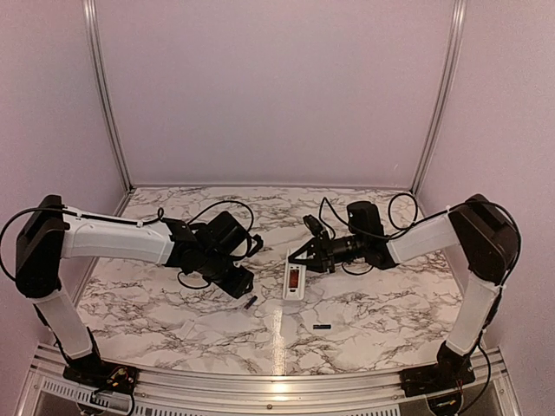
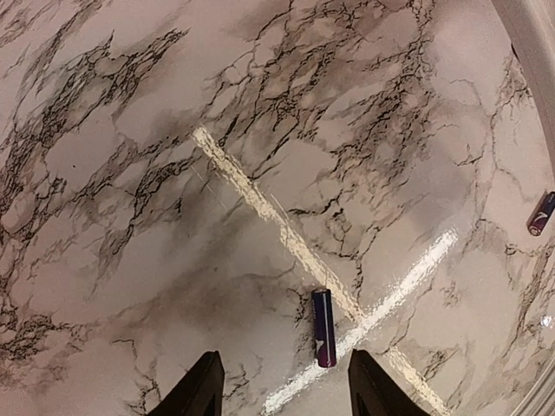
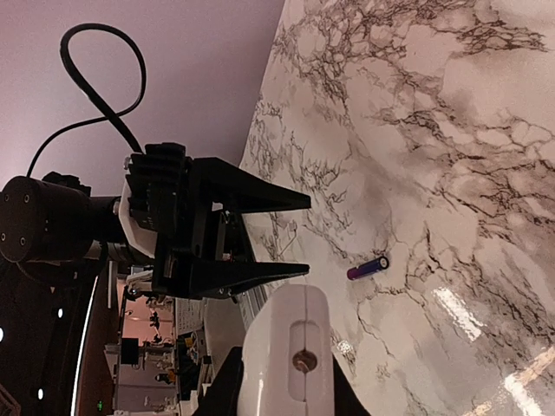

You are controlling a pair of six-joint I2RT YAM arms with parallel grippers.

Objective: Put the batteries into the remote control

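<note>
My right gripper point(image 1: 303, 260) is shut on the white remote control point(image 1: 294, 282), whose reddish compartment shows in the top view; its white end rises at the bottom of the right wrist view. My left gripper hangs open over the table, above a dark battery point(image 2: 323, 328) lying between and just beyond its fingertips in the left wrist view. That battery point(image 1: 251, 302) lies left of the remote in the top view; a second battery point(image 1: 322, 327) lies nearer the front, right of it.
The marble table point(image 1: 173, 321) is mostly clear, with pale streaks of reflected light crossing near the battery. Walls stand at the back and both sides, and a metal rail point(image 1: 269, 381) runs along the front edge.
</note>
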